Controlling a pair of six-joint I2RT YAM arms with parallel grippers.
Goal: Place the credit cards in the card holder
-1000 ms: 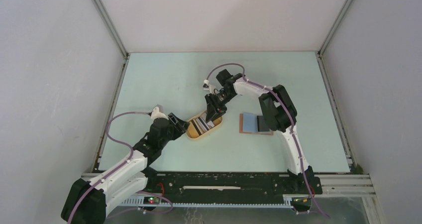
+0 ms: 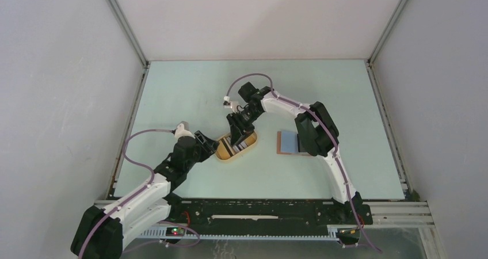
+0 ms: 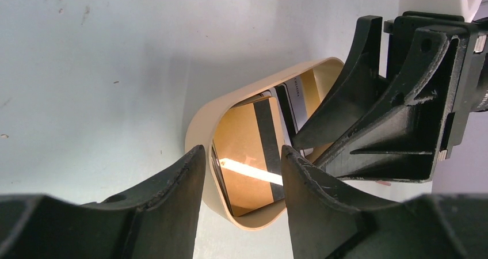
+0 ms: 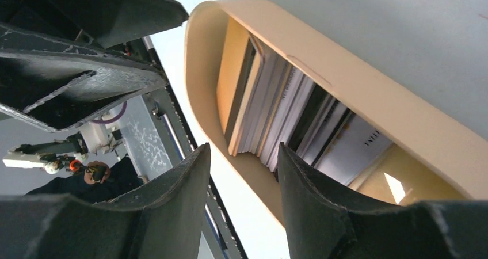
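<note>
Several cards stand in a tan oval box (image 2: 244,152), leaning loosely with room to spare. In the left wrist view, an orange card with a black stripe (image 3: 247,147) fills the near end. My left gripper is closed across that end of the box, one finger on each side. My right gripper is over the cards, its fingers apart; I see no card clamped between them. Near its right fingertip is a dark card (image 4: 305,118). In the top view, the brown holder with a blue panel (image 2: 289,142) lies to the right, its dark part mostly covered by my right arm.
My two grippers are close together over the box, and the right one's fingers (image 3: 345,98) reach in beside the left. Pale table (image 2: 270,178) is free in front of the box. Behind it, the table is also clear.
My right gripper has moved over the cards, further left and nearer the left gripper. The left arm, box and holder have stayed put.
</note>
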